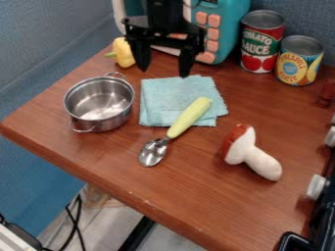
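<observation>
The black gripper (163,59) hangs at the top centre of the camera view, above the back of a folded light-blue cloth (171,96), with its fingers apart and nothing seen between them. A yellow-handled spoon (190,117) lies across the cloth's front, its metal bowl on the wood. A steel pot (98,116) stands left of the cloth. A red and white toy mushroom (257,161) lies at the right front.
The wooden table (157,186) is otherwise clear at the front. A yellow toy (121,54), a teal toy appliance (224,20), a tomato can (262,44) and a second can (300,64) stand at the back. Black equipment (314,216) occupies the right edge.
</observation>
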